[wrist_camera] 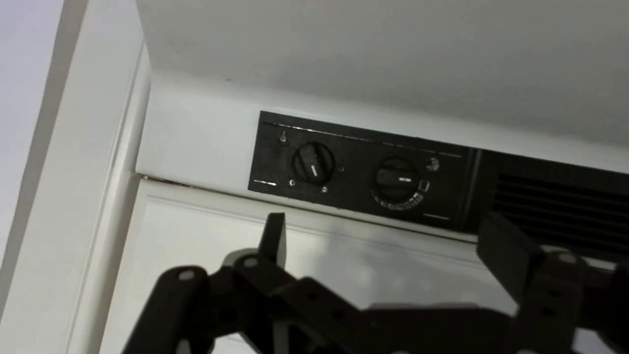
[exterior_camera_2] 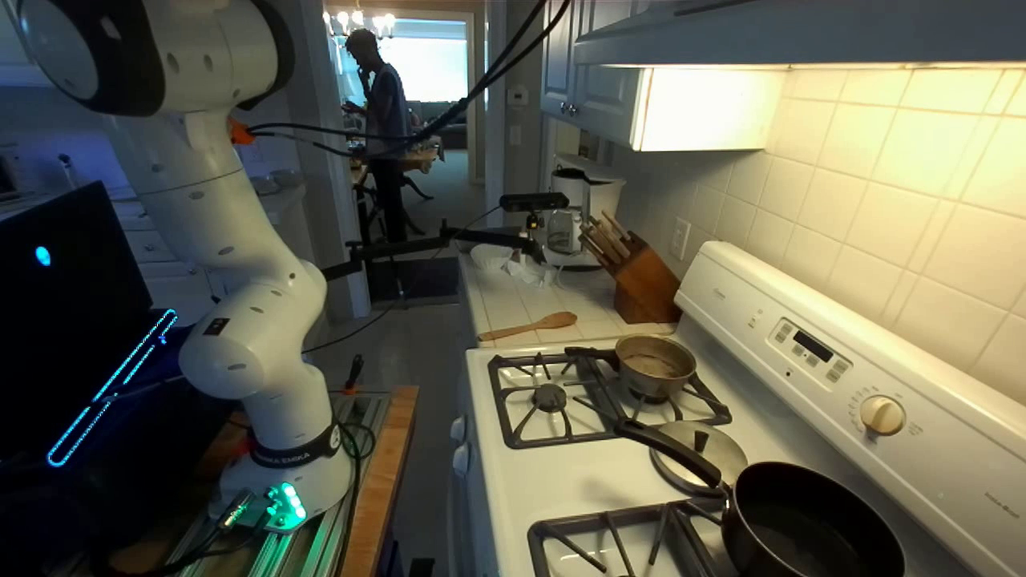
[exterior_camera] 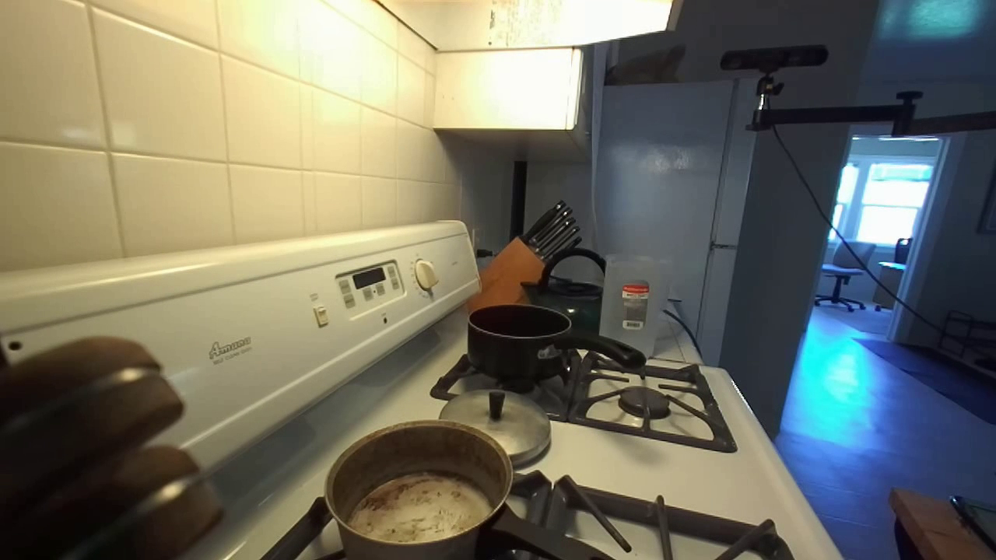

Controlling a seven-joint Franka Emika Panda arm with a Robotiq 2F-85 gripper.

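In the wrist view my gripper is open, its two dark fingers spread wide with nothing between them. Beyond the fingertips is a black control panel (wrist_camera: 354, 203) set in the white range hood. It carries a left knob (wrist_camera: 313, 162) and a right knob (wrist_camera: 395, 179); the fingers appear apart from both. Below the panel lies a white cabinet door (wrist_camera: 188, 236). Exterior view 2 has the white robot arm (exterior_camera_2: 231, 221) at left, reaching up out of the frame, so the gripper does not show there. Exterior view 1 shows neither arm nor gripper.
On the white stove are a worn pot (exterior_camera: 420, 467), a black pan (exterior_camera: 518, 341) and a lid (exterior_camera: 504, 425). A knife block (exterior_camera_2: 646, 284) and a wooden spoon (exterior_camera_2: 529, 327) occupy the counter. A camera arm (exterior_camera_2: 433, 240) extends behind the stove. Someone stands in the far doorway.
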